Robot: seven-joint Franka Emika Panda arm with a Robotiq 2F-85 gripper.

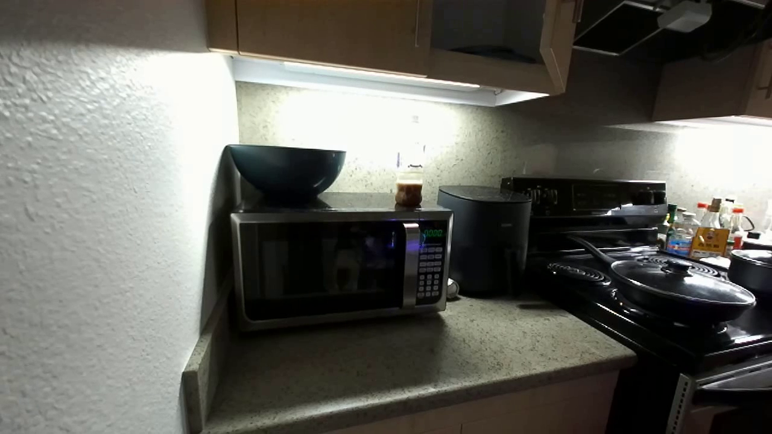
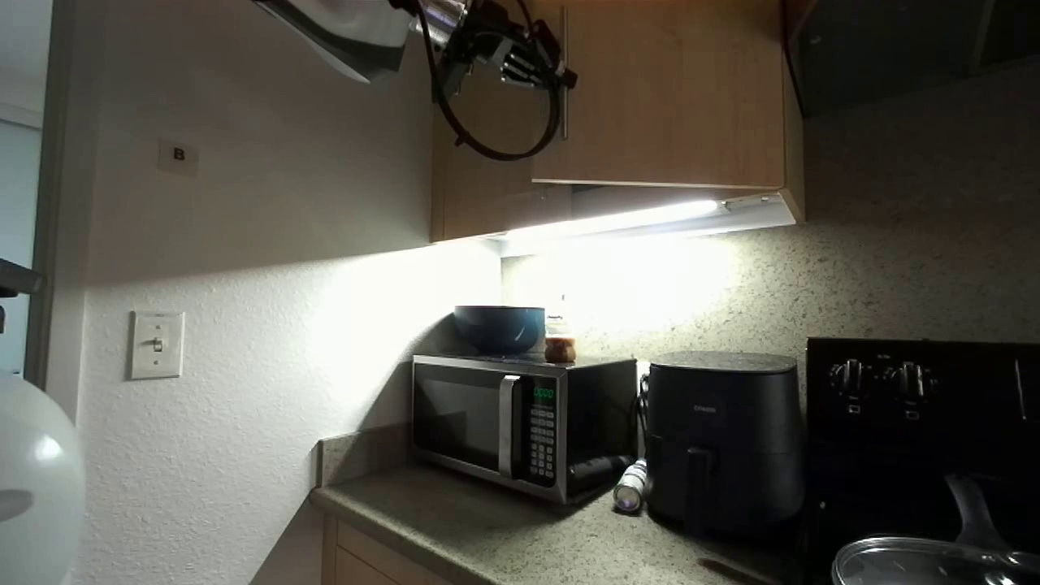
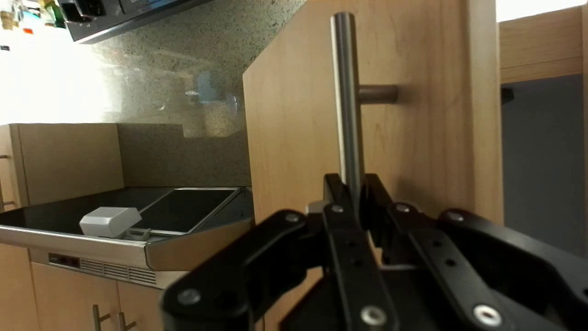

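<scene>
A wooden upper cabinet door (image 1: 558,43) stands swung out, with the dark cabinet interior (image 1: 485,25) showing beside it. Its slim metal bar handle (image 3: 346,88) runs down between the black fingers of my gripper, which is shut on it near the bar's middle. Past the door's edge, the wrist view shows part of the grey cabinet interior (image 3: 543,160). From the other exterior side, the gripper (image 2: 561,78) is up at the handle (image 2: 565,122) on the left of the door's face (image 2: 673,88); its fingers are hard to make out there.
Below are a microwave (image 1: 325,267) bearing a dark bowl (image 1: 287,172) and a bottle (image 1: 409,189), then a black air fryer (image 1: 483,239). A lidded pan (image 1: 680,289) sits on the stove. The range hood (image 3: 71,229) is close to the door. The front counter (image 1: 405,354) is clear.
</scene>
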